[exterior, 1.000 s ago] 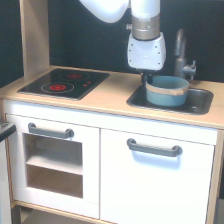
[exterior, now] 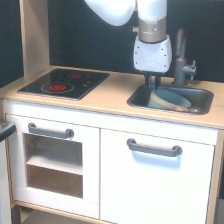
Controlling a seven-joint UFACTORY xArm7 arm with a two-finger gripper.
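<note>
A blue pot (exterior: 168, 99) with a pale rim sits low in the dark sink (exterior: 203, 103) and looks tilted. My gripper (exterior: 151, 83) points down over the left part of the sink, its fingers close to the pot's upper left edge. Whether those fingers hold the rim or only stand beside it is too small to tell. The sink's front edge hides the lower part of the pot.
A grey faucet (exterior: 181, 62) rises behind the sink, right of my arm. On the left of the wooden counter (exterior: 108, 97) lies a black stove top (exterior: 65, 82) with red rings. The counter between stove and sink is clear.
The pot stood upright and higher over the sink; now it is lower and tilted. My gripper has shifted slightly right and down.
</note>
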